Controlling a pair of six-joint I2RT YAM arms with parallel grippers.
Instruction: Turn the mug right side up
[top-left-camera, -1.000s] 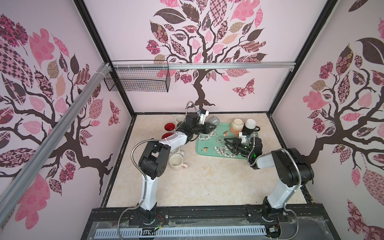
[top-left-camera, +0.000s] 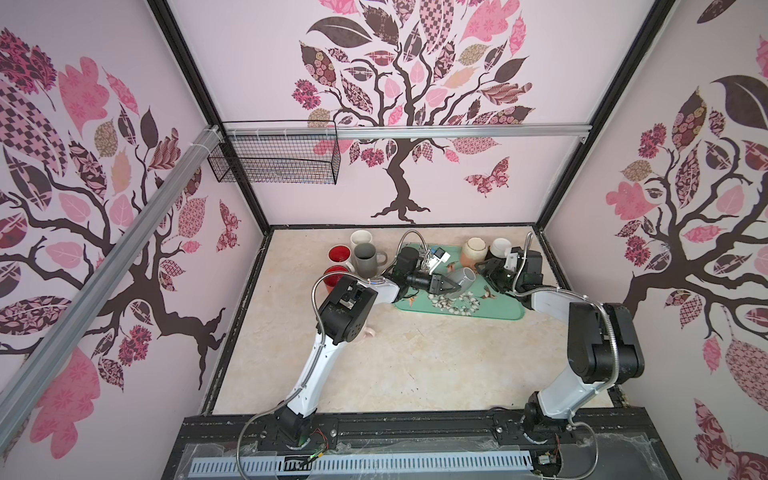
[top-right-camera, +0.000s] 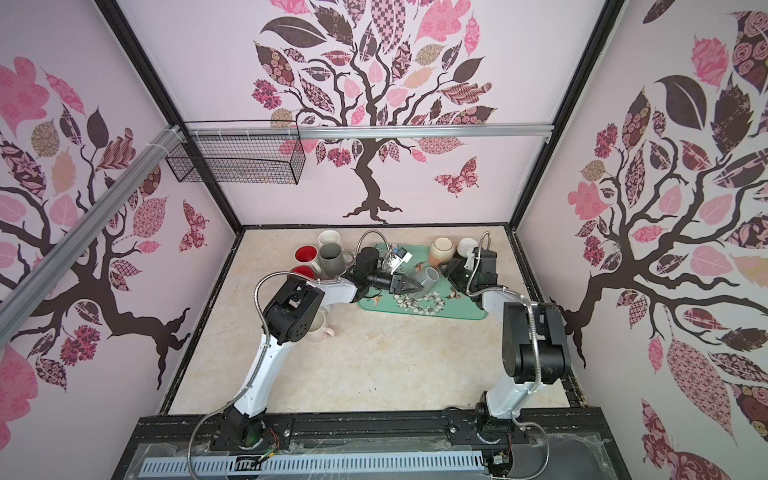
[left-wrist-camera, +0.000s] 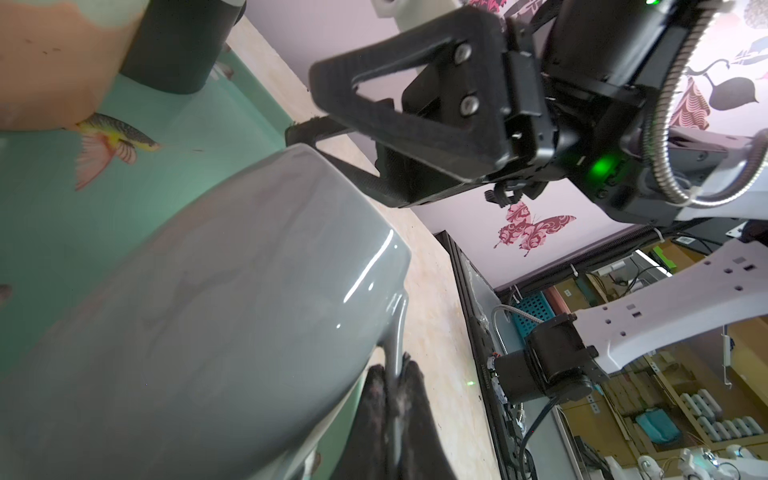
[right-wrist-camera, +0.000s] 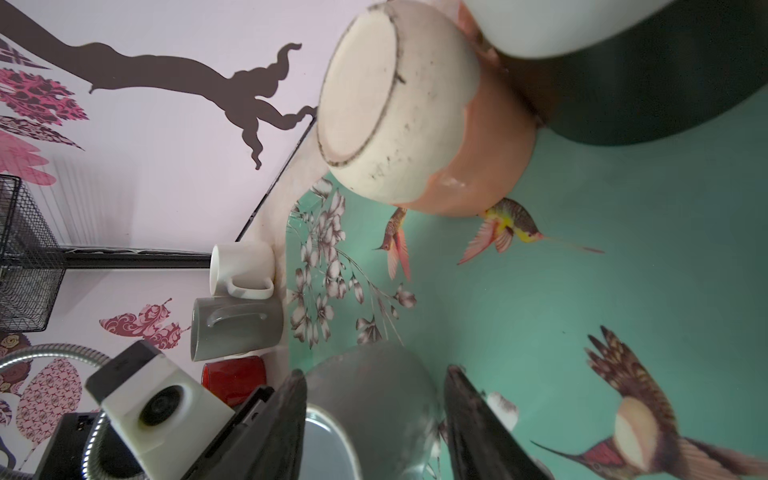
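Note:
A grey mug (left-wrist-camera: 216, 304) is held tilted on its side over the green tray (top-left-camera: 508, 310). My left gripper is shut on a thin part of it, apparently the handle; the mug's rim shows in the right wrist view. My right gripper stands open just beside the mug, its fingers either side of it in that view, not visibly closed on it.
A cream-and-peach mug (top-left-camera: 473, 251) and a white-and-black mug (top-left-camera: 501, 248) stand at the tray's back right. Red mugs (top-left-camera: 338, 253), a white mug (top-left-camera: 361, 238) and another grey mug (top-left-camera: 365, 261) stand left of the tray. The front of the table is clear.
My left gripper has carried the grey mug rightward and down over the tray. My right gripper has moved back and rightward, now facing the mug.

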